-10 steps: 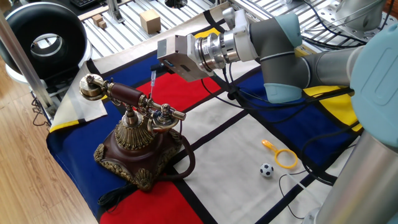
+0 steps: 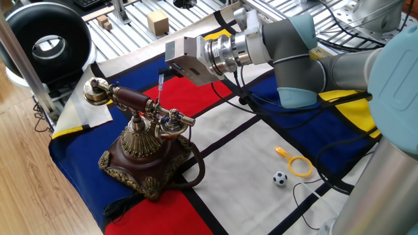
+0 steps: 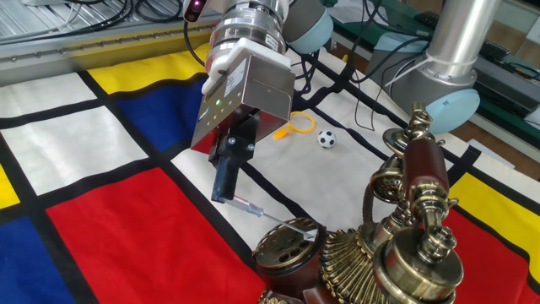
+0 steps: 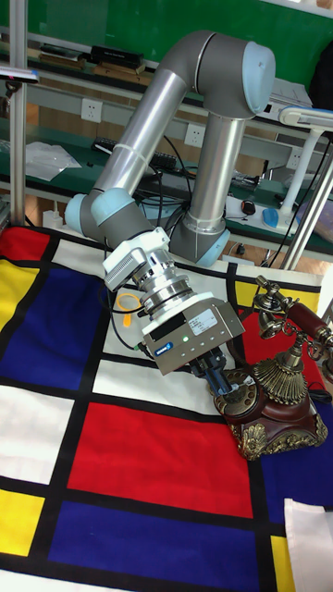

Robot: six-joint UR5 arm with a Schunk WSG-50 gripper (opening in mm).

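Note:
An antique-style telephone (image 2: 149,171) in dark red and brass stands on the cloth, its handset (image 2: 132,98) resting across the cradle. My gripper (image 3: 224,196) is shut on a thin screwdriver with a clear handle (image 3: 245,206). The tool slants down from the fingers, and its tip is at or just above the rotary dial (image 3: 283,246); whether it touches cannot be told. In exterior view 3 the fingers (image 4: 215,375) hang right over the dial side of the phone. From exterior view 1 the handset and cradle hide the dial and the tool's tip.
A small soccer ball (image 3: 326,138) and a yellow ring-shaped toy (image 2: 300,166) lie on the white part of the cloth. Beyond the cloth, a wooden block (image 2: 157,23) sits on the slotted metal table. Red and white cloth beside the phone is clear.

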